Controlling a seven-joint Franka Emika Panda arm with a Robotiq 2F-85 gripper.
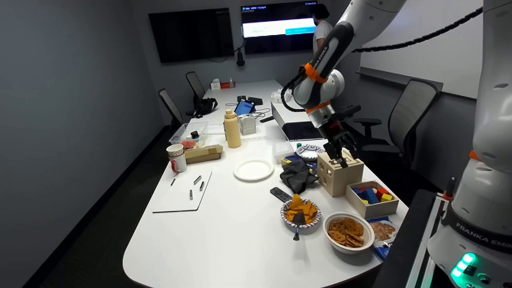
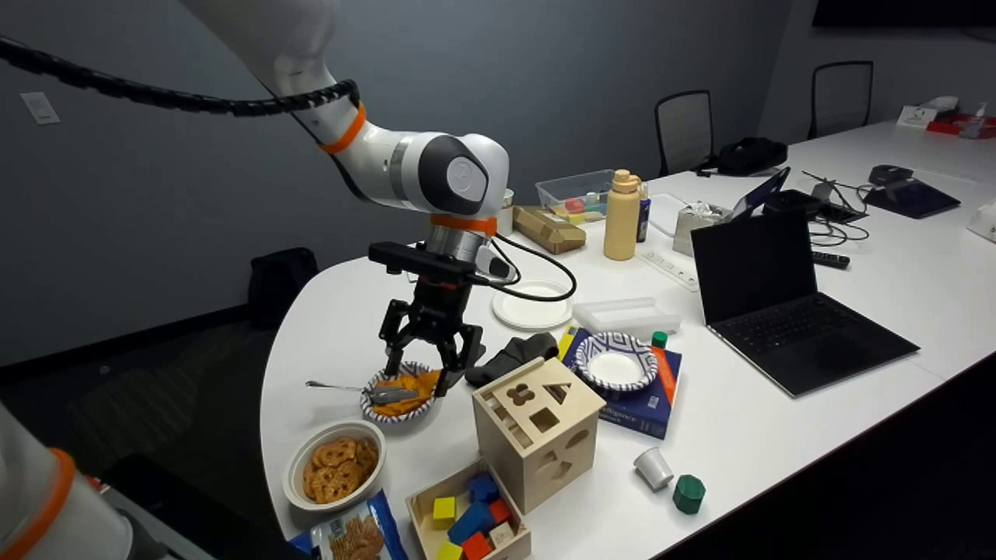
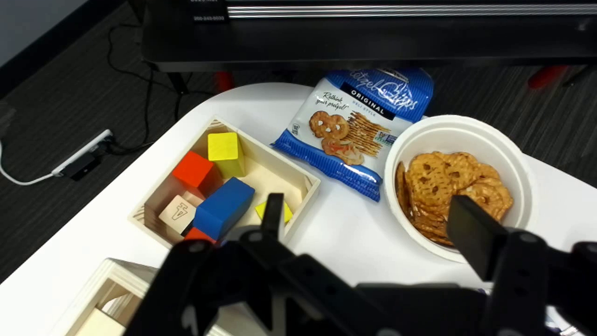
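Observation:
My gripper stands open in the wrist view, its two fingers wide apart and nothing between them. In exterior view 2 the gripper hangs over the table, in front of the bowl of orange chips from that side. A wooden shape-sorter box stands near it with cut-out holes in its top. Beside that, an open wooden tray holds several coloured blocks, among them a blue block, a yellow block and a red block. A white bowl contains pretzel crisps.
A blue pretzel bag lies between tray and bowl, close to the table edge. Dark cloth, a remote and an empty white plate lie further in. The laptop is open. The table's left front is bare.

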